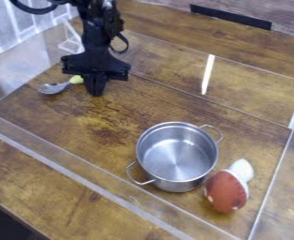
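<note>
My black gripper (97,75) is low over the wooden table at the upper left, its fingers close together. Just left of it, a silver spoon (53,88) lies on the table with a pale yellow-green item (76,81) behind its handle, partly hidden by the gripper. Whether anything sits between the fingertips is too small to tell.
A steel pot (177,155) with two handles stands at lower right, beside a red and white object (227,192). A thin white strip (207,75) lies at upper right. The middle of the table is clear. Clear walls edge the area.
</note>
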